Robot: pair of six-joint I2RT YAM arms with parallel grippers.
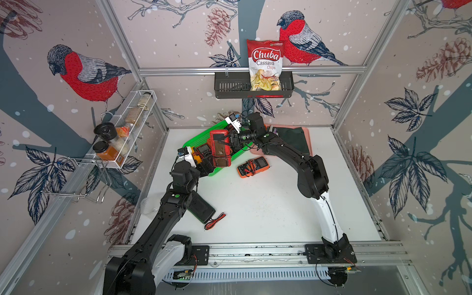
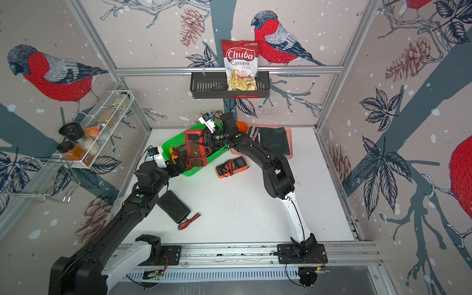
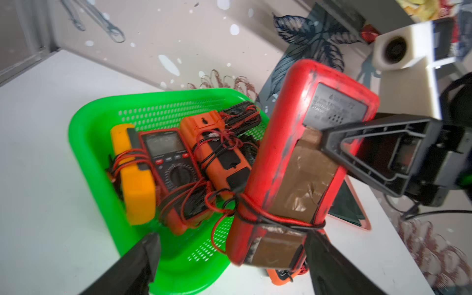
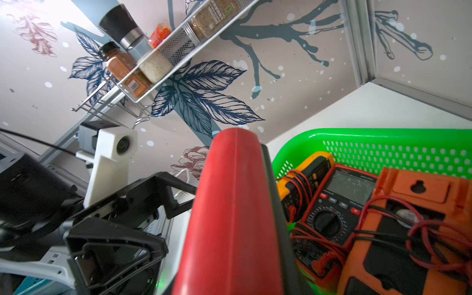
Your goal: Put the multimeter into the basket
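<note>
A red multimeter (image 3: pixel 290 191) with its leads wound round it hangs above the green basket (image 3: pixel 93 196), back side toward the left wrist camera. My right gripper (image 2: pixel 202 140) is shut on its upper side edge; in the right wrist view the red edge of that multimeter (image 4: pixel 228 211) fills the middle. My left gripper (image 1: pixel 200 164) is open near the basket's front left edge, nothing between its blurred fingers. In the basket lie a yellow multimeter (image 3: pixel 135 172), a red one with a dial (image 3: pixel 169 159) and an orange one (image 3: pixel 216 152). Another orange multimeter (image 1: pixel 253 167) lies on the table.
A black case (image 1: pixel 201 207) and red-black leads (image 1: pixel 214 221) lie at the front left. A pink tray (image 1: pixel 309 140) with dark cloth stands back right. Overhead hangs a shelf (image 1: pixel 228 93). The table's right front is clear.
</note>
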